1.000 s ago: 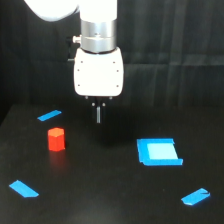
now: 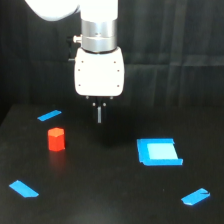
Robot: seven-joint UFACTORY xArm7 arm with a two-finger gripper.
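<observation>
On the left of the dark table stands a red block (image 2: 56, 139), upright and clear of everything around it. A white square edged with blue tape (image 2: 161, 151) lies flat on the right side, bare on top. My gripper (image 2: 98, 115) hangs from the white arm near the middle, to the right of the red block and apart from it. Its fingers are small and dark against the black table, so their opening is hard to make out. No object shows at the fingertips.
Strips of blue tape mark the work area: one at the back left (image 2: 49, 115), one at the front left (image 2: 23, 189) and one at the front right (image 2: 195, 197). A black curtain (image 2: 170, 60) hangs behind. The table's middle and front look empty.
</observation>
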